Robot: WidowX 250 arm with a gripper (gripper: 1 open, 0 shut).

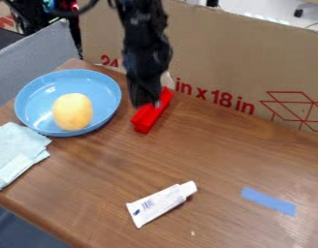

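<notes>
The black gripper (146, 92) hangs blurred over the table at the upper middle, its tip just above a red object (152, 114) that lies on the wood beside a blue plate (105, 89). Nothing shows held at its tip; the blur hides how its fingers stand. A yellow oval item (73, 111) rests on the plate.
A white tube (161, 201) lies at the front middle, a pale cloth (9, 157) at the left edge, and a blue tape strip (270, 202) at the right. A cardboard wall (239, 58) bounds the back. The right half of the table is mostly clear.
</notes>
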